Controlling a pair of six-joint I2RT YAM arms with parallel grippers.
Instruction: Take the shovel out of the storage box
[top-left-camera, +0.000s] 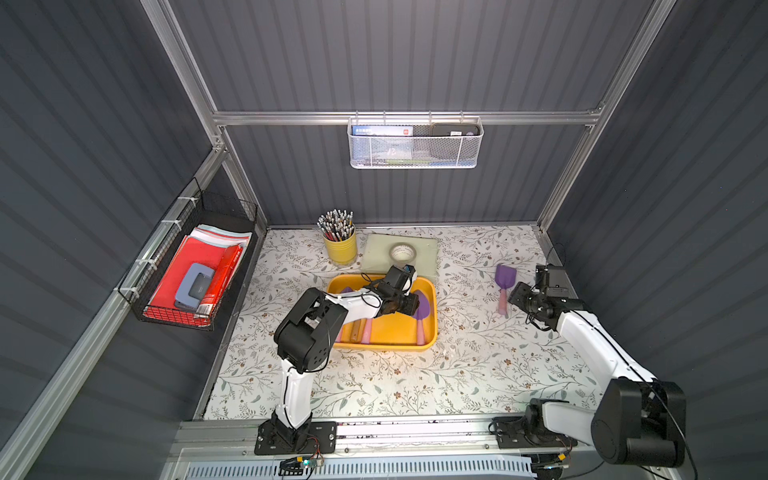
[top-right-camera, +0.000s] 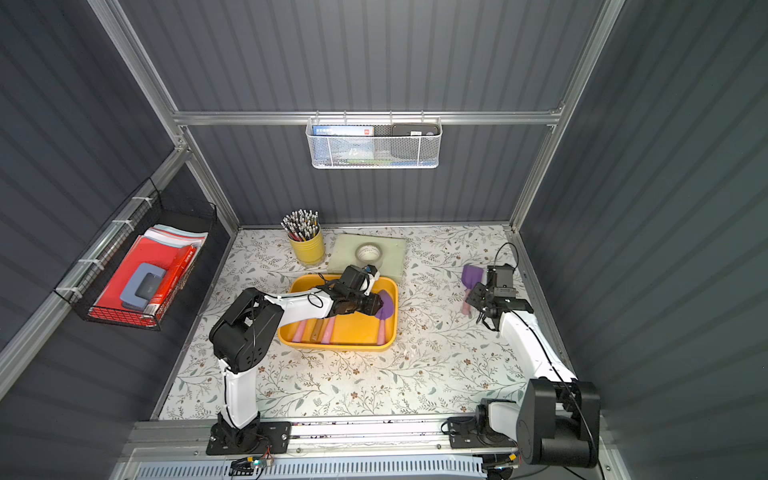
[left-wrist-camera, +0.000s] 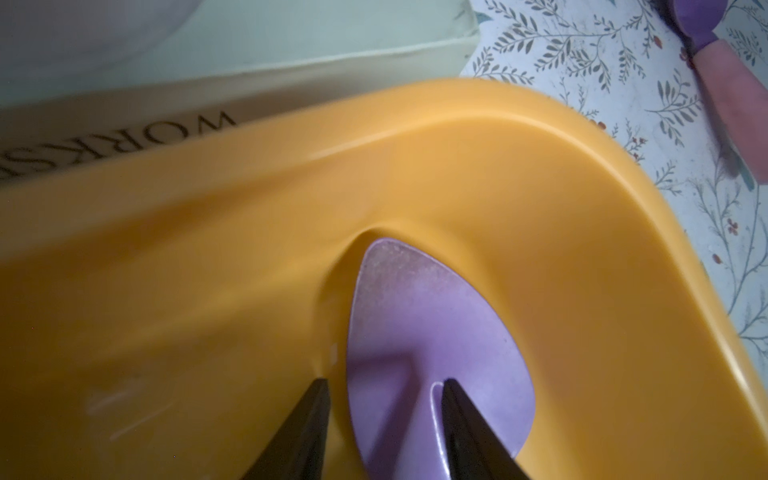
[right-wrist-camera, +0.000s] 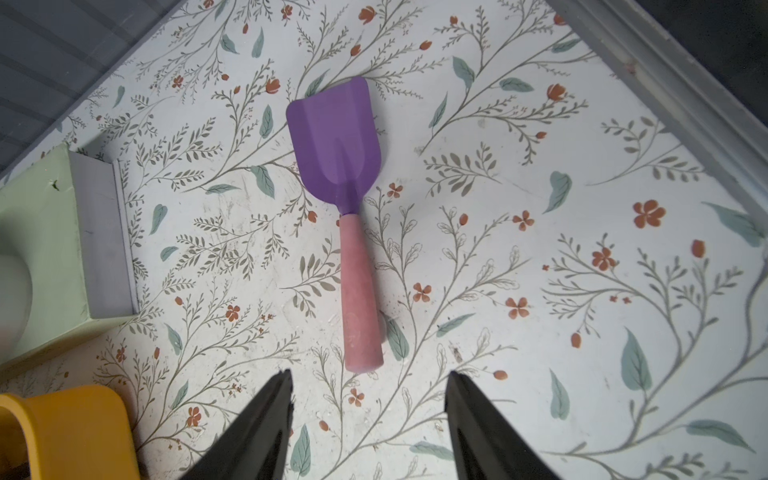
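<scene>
In the yellow storage box (top-left-camera: 392, 347) lies a purple shovel (left-wrist-camera: 448, 328) with a pink handle, against the box's right end. My left gripper is over its blade, fingers part open. The blade's raised neck appears between them; contact cannot be told. Outside the box, a flat-bladed purple shovel (right-wrist-camera: 336, 144) with a pink handle lies on the table. My right gripper stands open just beyond that handle's end, holding nothing.
Other pink and brown handles (top-right-camera: 317, 329) are at the box's left side. Behind it are a yellow pencil cup (top-left-camera: 342, 249), a green book (top-left-camera: 426, 249) and a tape roll (top-right-camera: 368, 254). Table space between box and right arm is clear except for the loose purple shovel.
</scene>
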